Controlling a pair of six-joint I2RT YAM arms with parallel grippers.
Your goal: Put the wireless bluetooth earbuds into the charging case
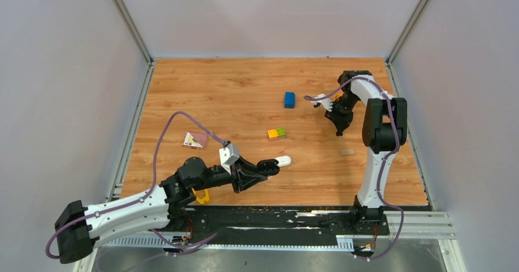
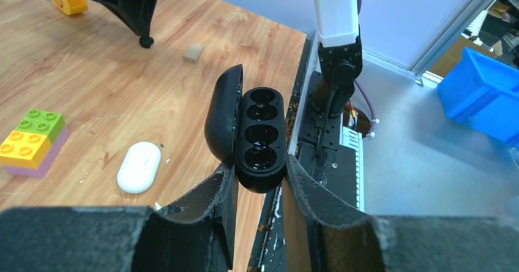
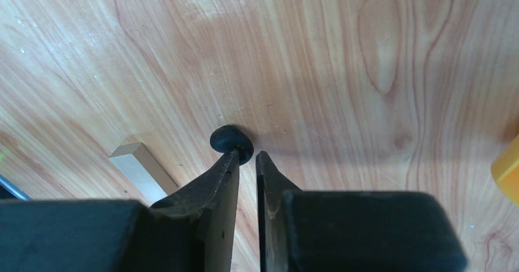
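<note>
My left gripper is shut on the black charging case (image 2: 263,140) and holds it above the table. Its lid stands raised at the left, and the dark round wells in its body show no earbud that I can make out. A black earbud (image 3: 229,138) rests on the wood in the right wrist view. The right gripper is down at it, its fingers a narrow gap apart. The left fingertip in that view overlaps the earbud's lower edge; whether they touch I cannot tell.
Near the earbud lies a small beige block (image 3: 145,171). A yellow piece (image 3: 507,171) stands at the right edge of that view. Beside the left gripper are a white oval object (image 1: 283,161) and toy bricks (image 1: 276,133); a blue block (image 1: 289,100) lies farther back.
</note>
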